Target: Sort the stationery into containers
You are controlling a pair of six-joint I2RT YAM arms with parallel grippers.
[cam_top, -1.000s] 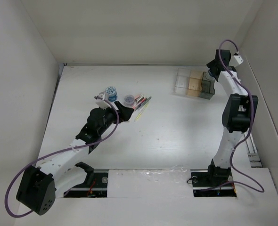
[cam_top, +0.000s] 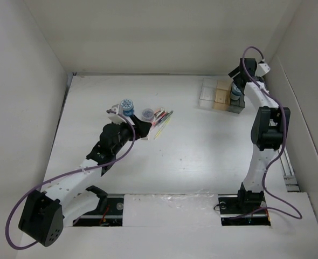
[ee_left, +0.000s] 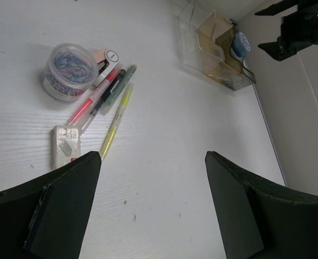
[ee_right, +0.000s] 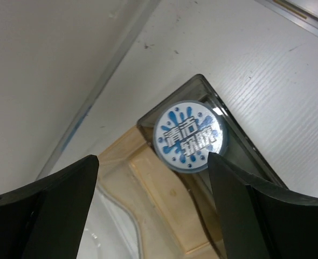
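Observation:
My right gripper is open above the divided container [cam_top: 215, 94]; a round blue-and-white lidded tin [ee_right: 189, 136] sits in its grey compartment, beside a tan one. My left gripper stands open near the stationery: a clear tub of clips [ee_left: 68, 73], a white eraser [ee_left: 65, 145], several pens and markers, including a yellow one [ee_left: 116, 121], and a pinkish-white object [ee_left: 106, 65] partly behind the pens. Another blue tin [cam_top: 127, 107] stands behind the left gripper in the top view.
Walls bound the table at the back and sides, the container close to the back right corner. The middle and front of the white table [cam_top: 180, 151] are clear.
The blue tin now sits inside the grey compartment, where earlier it was at the container's back right. My right gripper has moved left and is now raised above it. The left arm is unchanged.

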